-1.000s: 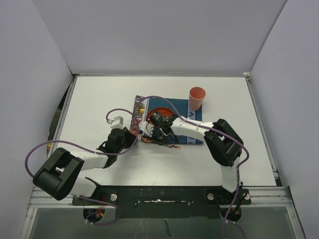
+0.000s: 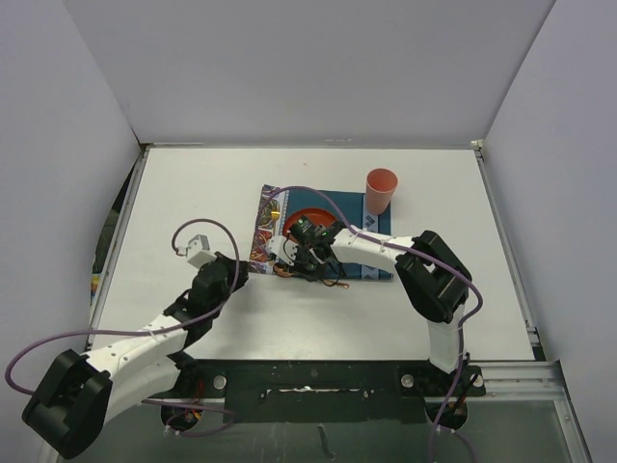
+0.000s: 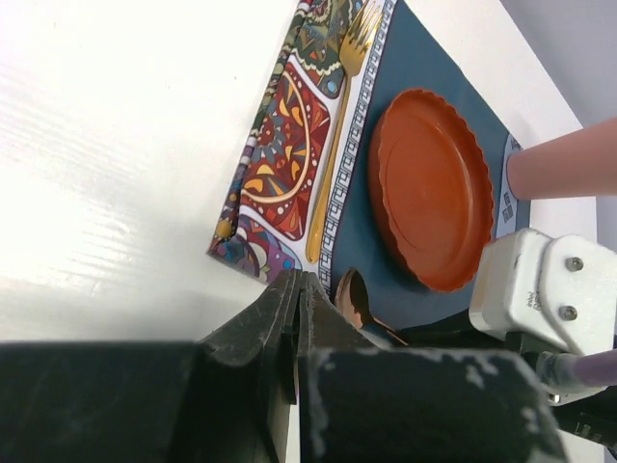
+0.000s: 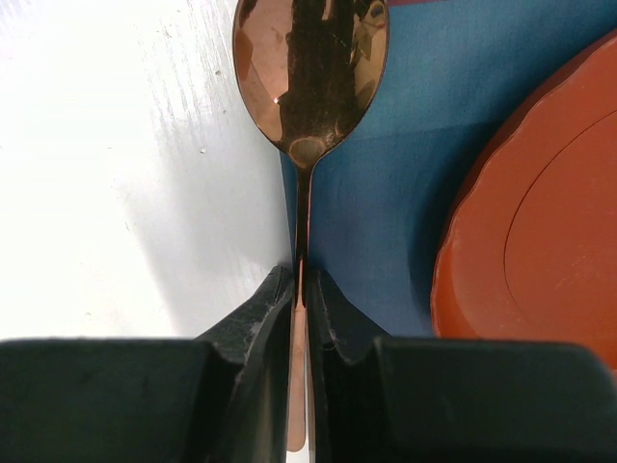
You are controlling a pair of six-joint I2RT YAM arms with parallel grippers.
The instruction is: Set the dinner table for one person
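A copper spoon (image 4: 310, 72) lies along the front edge of the blue placemat (image 2: 339, 204), and my right gripper is shut on its thin handle. The orange plate (image 3: 436, 193) rests on the mat, partly behind my right arm in the top view. To its left, a gold fork (image 3: 337, 135) lies on a folded patterned napkin (image 3: 289, 145) at the mat's left side. The pink cup (image 2: 381, 190) stands at the back right of the mat. My left gripper is shut, with nothing visible between its fingers, just off the napkin's near left corner.
Bare white table (image 2: 183, 183) stretches left of the napkin and along the back. The right arm (image 2: 395, 256) reaches across the mat's front right part. A purple cable loops over each arm.
My left gripper has drawn back leftward from the napkin, and its arm has shifted toward the near left. The right arm stays in place at the mat.
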